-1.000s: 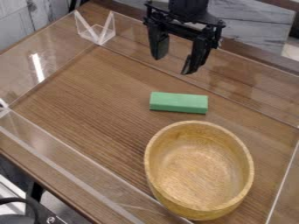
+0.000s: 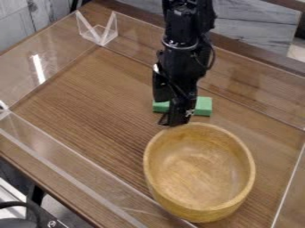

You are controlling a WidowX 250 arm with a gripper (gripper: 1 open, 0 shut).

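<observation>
My black gripper [image 2: 174, 98] hangs from the top centre, low over a green block [image 2: 198, 107] on the wooden table. Its fingers reach down beside and in front of the block, hiding part of it. Whether anything is between them, and how far apart they stand, is hard to tell. A yellow bowl [image 2: 199, 197] sits in the lower right, just in front of the gripper.
A clear plastic piece [image 2: 98, 28] stands at the upper left. The wooden table [image 2: 78, 116] is bare across the left and at the right. Cables show at the lower left edge.
The gripper has come down and toward the camera from high above the table to the green block, which now lies partly hidden behind it. The bowl has moved slightly to the left.
</observation>
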